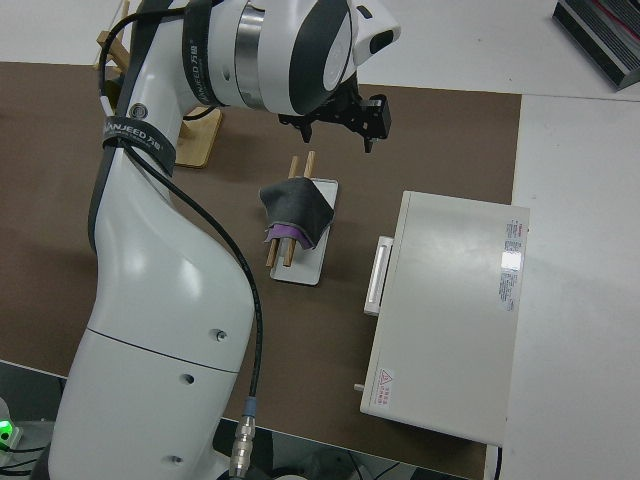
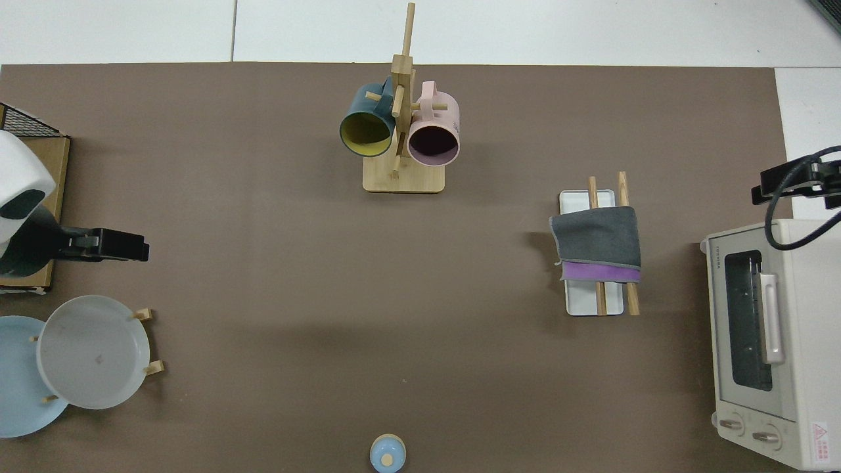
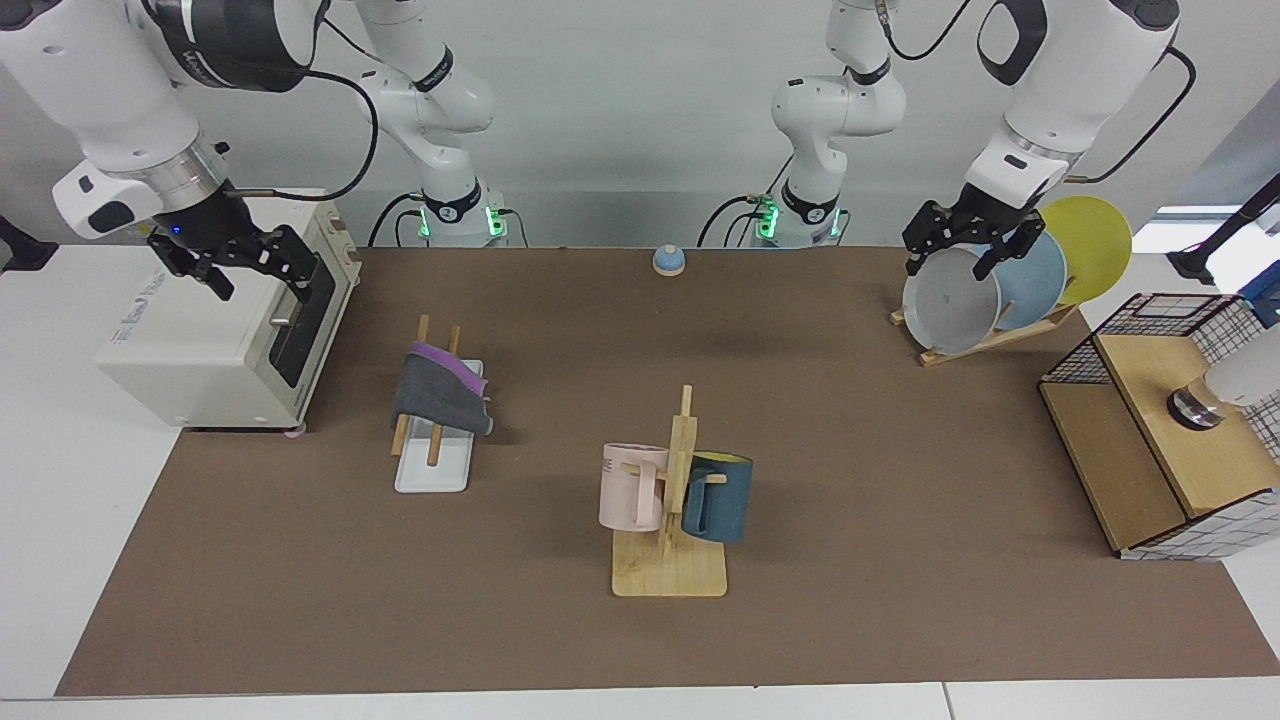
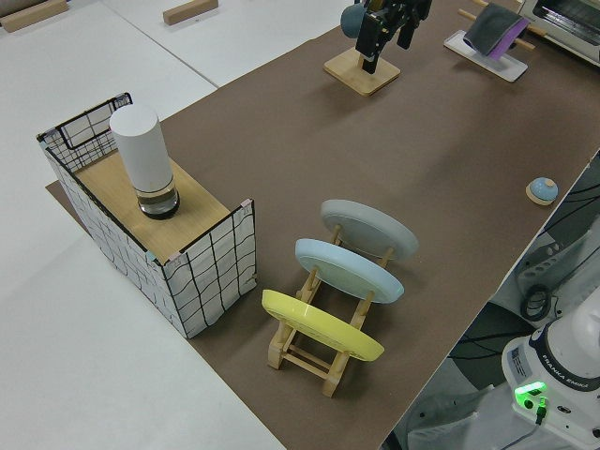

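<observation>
A pink mug [image 2: 433,134] and a teal mug [image 2: 366,126] hang on a wooden tree [image 2: 402,181]. Grey and purple cloths [image 2: 595,236] drape over a two-bar rack at centre right. One black gripper [image 2: 102,244] hangs above the plate rack's side at the table's left. The other gripper [image 3: 246,258] is raised over the white oven [image 3: 192,360]; its cable shows at the top view's right edge. Both grippers are empty as far as shows; finger state is hard to tell.
Plates [image 2: 93,351] stand in a wooden rack near a mesh shelf [image 4: 187,216] holding a white cylinder. A small blue object [image 2: 387,454] lies at the near edge. The middle of the brown mat is clear.
</observation>
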